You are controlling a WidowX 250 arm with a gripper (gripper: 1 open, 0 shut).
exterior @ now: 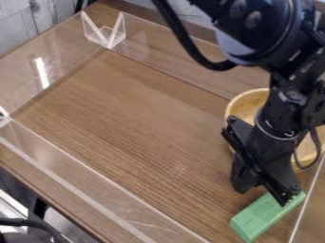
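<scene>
The black robot gripper point(260, 180) hangs low at the right side of the table, just above and behind a green rectangular object point(264, 218) lying near the front right edge. Its fingertips look shut, with nothing visible between them. A yellow bowl point(242, 103) sits behind the gripper, largely hidden by it.
The wooden table point(127, 133) is clear across its middle and left. Clear plastic walls line its edges, with a small clear piece point(105, 30) at the back left. Black cables lie at the bottom left.
</scene>
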